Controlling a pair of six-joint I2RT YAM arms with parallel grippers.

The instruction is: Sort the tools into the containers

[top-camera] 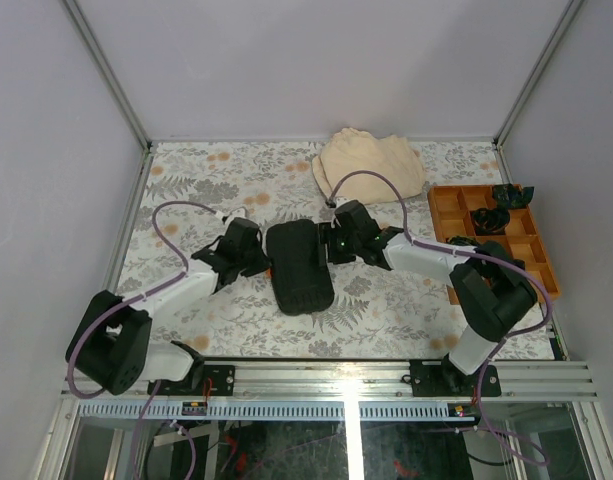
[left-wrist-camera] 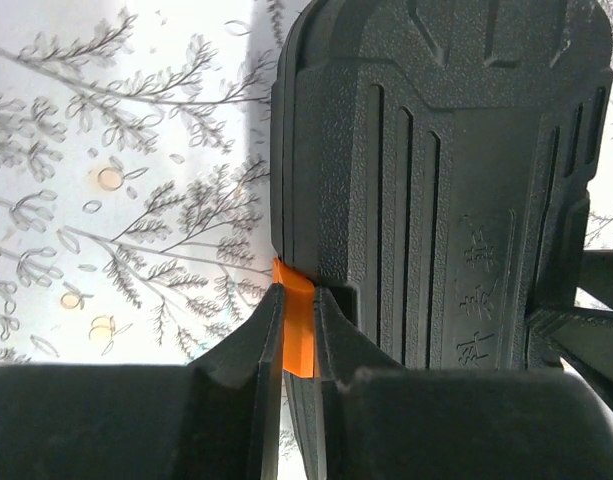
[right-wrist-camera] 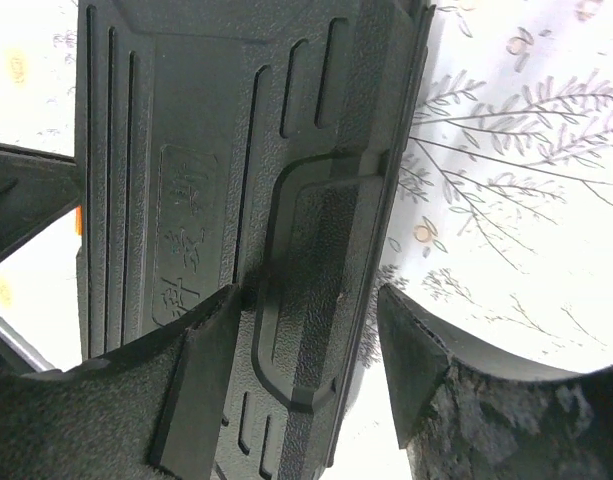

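Note:
A closed black tool case [top-camera: 300,268] with ribbed sides lies mid-table between my two arms. On its left edge sits an orange latch [left-wrist-camera: 298,320], and my left gripper is shut on that latch. My right gripper holds the opposite side of the case [right-wrist-camera: 201,180] by its raised handle part, one finger over the top and the other along the outer edge. What lies inside the case is hidden.
An orange compartment tray [top-camera: 449,213] with some black items in it stands at the right, partly under my right arm. A beige cloth [top-camera: 371,165] lies folded at the back. Free table shows at the left and back left.

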